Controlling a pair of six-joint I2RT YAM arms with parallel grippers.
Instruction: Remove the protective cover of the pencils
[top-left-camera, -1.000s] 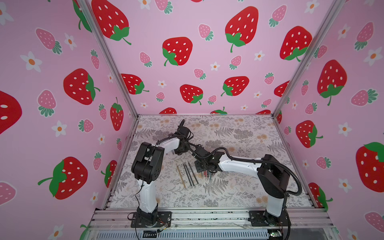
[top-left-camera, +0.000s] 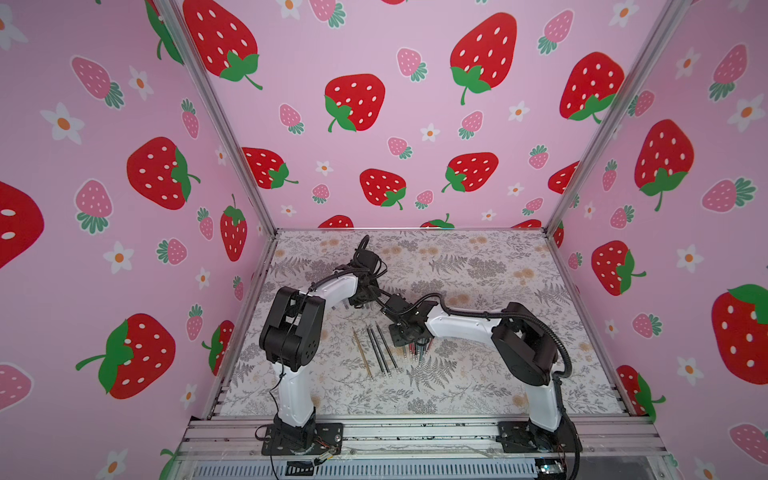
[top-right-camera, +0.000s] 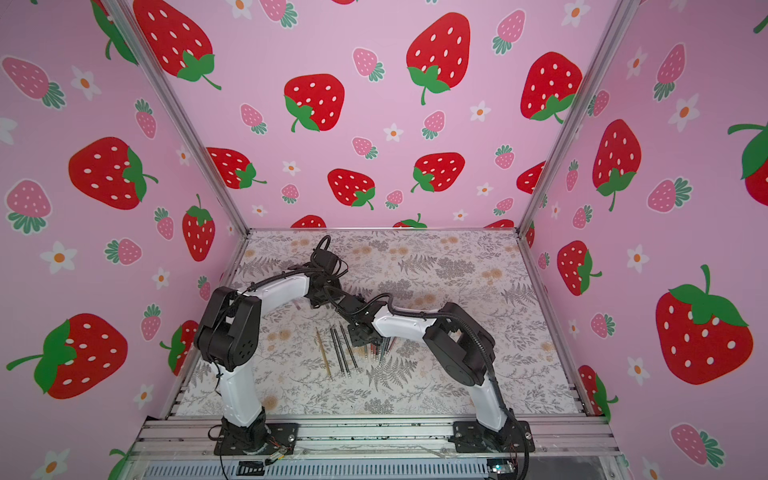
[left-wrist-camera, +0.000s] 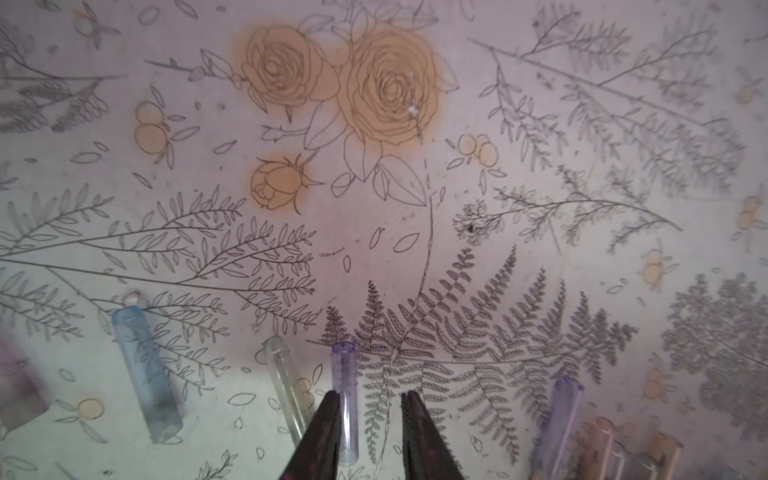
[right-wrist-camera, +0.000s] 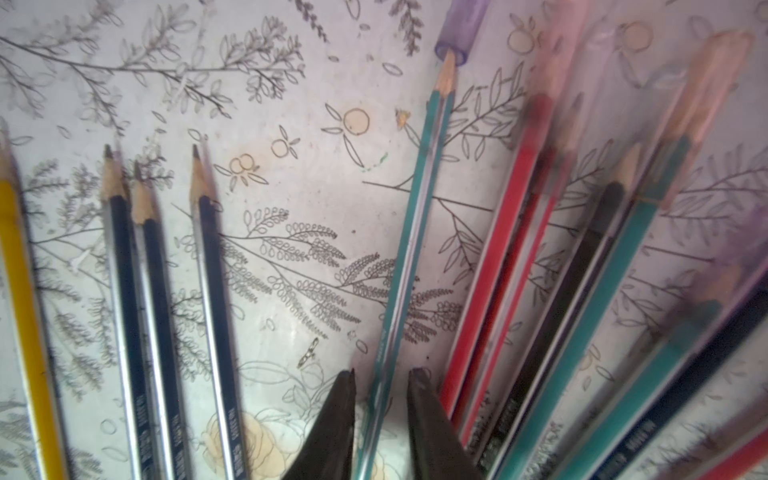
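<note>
In the right wrist view a teal pencil runs up between the parted fingers of my right gripper. Its tip sits at the mouth of a purple cap; whether it is still inside cannot be told. To the right, red pencils, a black pencil and others wear clear or tinted caps. Dark blue pencils and a yellow pencil on the left have bare tips. My left gripper is open above loose caps, a pale purple one lying below its fingers.
Loose blue and green caps lie on the floral table left of my left gripper. The two wrists are close together in the middle. Free table stretches behind and to the right.
My right arm has swung leftward at the elbow, while its gripper stays over the pencils. The left arm has shifted only slightly.
</note>
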